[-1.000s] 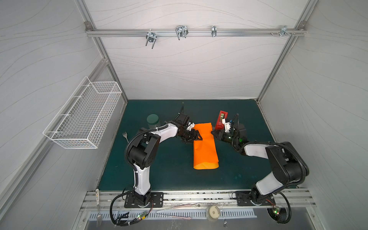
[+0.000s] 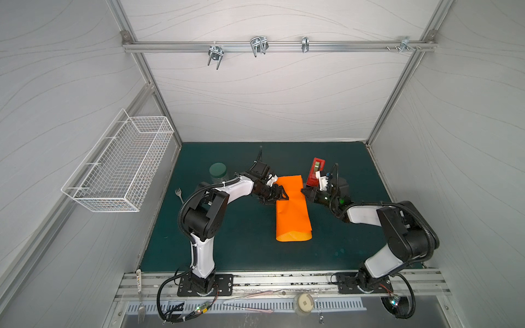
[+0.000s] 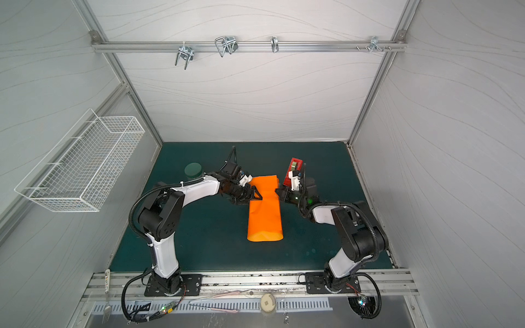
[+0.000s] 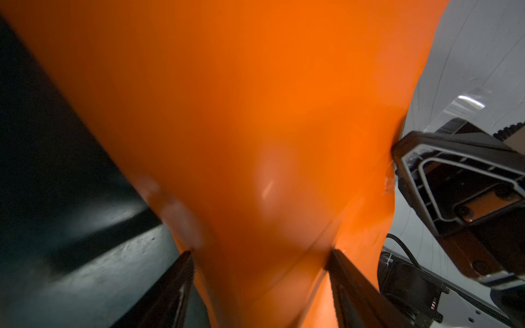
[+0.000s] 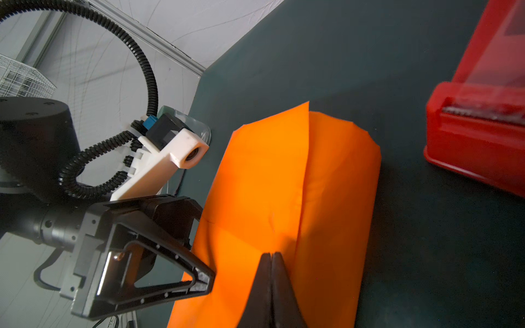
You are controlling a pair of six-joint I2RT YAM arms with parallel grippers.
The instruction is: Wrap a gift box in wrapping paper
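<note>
Orange paper (image 2: 293,216) is folded around the gift box, whose own surface is hidden. In the right wrist view, a paper flap edge (image 5: 302,196) runs lengthwise along the top, overlapping the layer beneath. My left gripper is shut on the wrapped box, one finger (image 5: 194,273) pressing the paper's top near the far half. At the right side my right gripper is shut, its tips against the paper close to the flap edge; nothing shows between them. A small shiny clear patch (image 4: 389,183), perhaps tape, shows on the paper in the left wrist view.
A red holder (image 2: 315,170) stands just behind my right gripper. A green-lidded container (image 2: 217,170) and a fork (image 2: 178,193) lie at the left. Upper left hangs a white wire basket (image 2: 123,164). Clear mat (image 2: 240,246) lies in front of the box's left side.
The right gripper has shifted very slightly along the paper's right side. The left arm and the wrapped box have stayed in place.
</note>
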